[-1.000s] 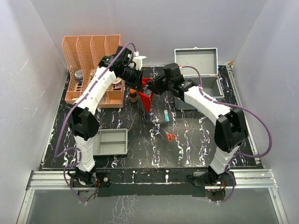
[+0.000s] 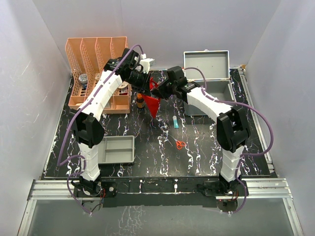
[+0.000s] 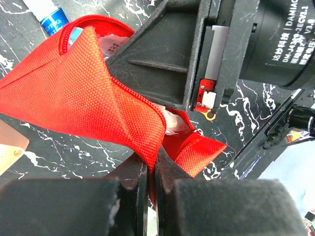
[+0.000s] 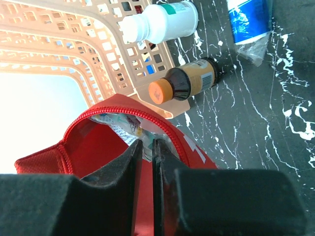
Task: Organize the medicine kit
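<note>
A red fabric pouch hangs over the middle of the table, its mouth gaping. My left gripper is shut on a fold of its edge. At the mouth, my right gripper stands open by a narrow gap, its fingertips reaching inside. Clear plastic packaging shows within the pouch, close to those fingers; whether they touch it I cannot tell. At the back right is the grey kit box with its lid raised.
A peach organizer rack fills the back left, with a brown orange-capped bottle and a white bottle near it. Scissors, a small tube and an empty grey tray occupy the front.
My right arm has swung left and its gripper has shifted slightly. The pouch's mouth has turned and shows less of its inside from above. The left arm stays put.
</note>
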